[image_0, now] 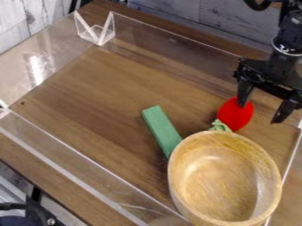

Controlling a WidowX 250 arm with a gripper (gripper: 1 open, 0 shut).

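My black gripper point(266, 92) is open at the upper right, its fingers spread above and to the right of a red round object point(235, 116) with a pale green part below it. Whether a fingertip touches the red object is unclear. A green block point(162, 130) lies to its left. A wooden bowl point(222, 182) sits just below, at the lower right.
The wooden table point(101, 101) has free room on the left and centre. Clear low walls run round it, with a clear bracket point(97, 28) at the top left. A grey wall stands behind.
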